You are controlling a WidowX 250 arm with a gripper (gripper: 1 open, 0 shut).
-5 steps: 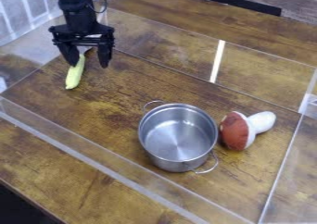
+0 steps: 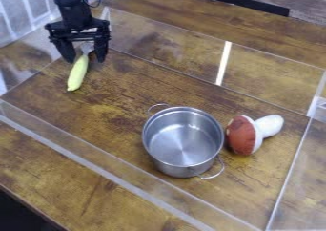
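My black gripper [image 2: 83, 50] hangs at the upper left, its fingers around or just over the upper end of a pale yellow elongated object [image 2: 76, 77], which lies on the wooden table. Whether it touches or grips the object is hard to tell. A steel pot [image 2: 184, 139] with two handles sits in the lower middle. A red-and-white mushroom-shaped toy [image 2: 247, 132] lies just right of it.
The wooden table [image 2: 133, 68] is mostly clear in the middle and upper part. Transparent edges or panels border the work area on the left, front and right. A white strip [image 2: 224, 63] lies at the upper right.
My gripper has moved a little left and up, drawing back from the yellow object. The pot and the mushroom toy have not moved.
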